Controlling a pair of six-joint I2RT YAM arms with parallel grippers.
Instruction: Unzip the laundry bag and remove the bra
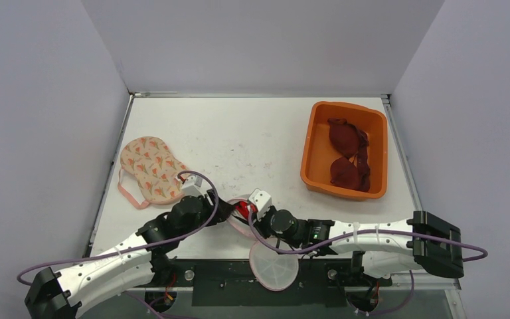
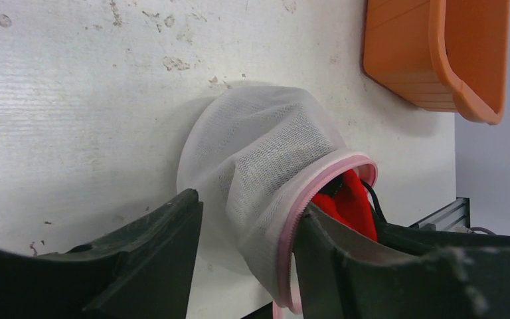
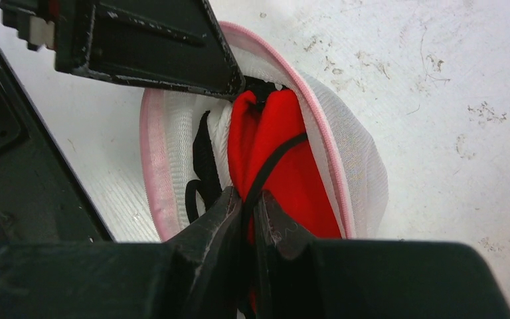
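Observation:
The white mesh laundry bag (image 2: 265, 139) with pink trim stands unzipped, its mouth facing the right arm in the left wrist view. Inside it shows a red bra (image 3: 292, 173) with black straps. My right gripper is shut on the bra's black strap, with red cloth just behind its fingertips. My left gripper is part open at the bag's rim. One finger is outside the mesh and the other at the mouth, with the bag wall between them. In the top view, the bag's round flap (image 1: 273, 267) hangs over the front edge.
An orange bin (image 1: 312, 146) at the right holds a dark red bra (image 1: 345, 156). A patterned, peach-trimmed bag (image 1: 149, 166) lies flat at the left. The back middle of the white table (image 1: 239, 133) is clear.

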